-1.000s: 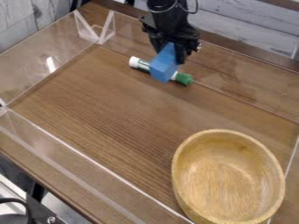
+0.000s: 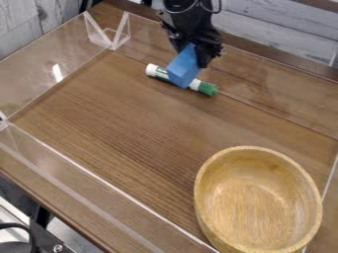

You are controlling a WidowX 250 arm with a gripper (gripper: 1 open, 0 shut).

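Note:
My black gripper (image 2: pixel 191 47) is at the upper middle, over a blue object (image 2: pixel 183 69) that looks like a block, upright or tilted just below it; the fingers are hard to make out against it. A white tube with a green end (image 2: pixel 203 87) lies on the wooden table behind and under the blue object.
A large tan oval bowl (image 2: pixel 258 208) fills the lower right. A clear plastic piece (image 2: pixel 109 32) stands at the upper left, and clear walls edge the table on the left. The middle of the table is bare.
The gripper and blue object have shifted slightly left and up since a second ago. Just now, my gripper let go of the blue object above the white tube. The tube looks unmoved.

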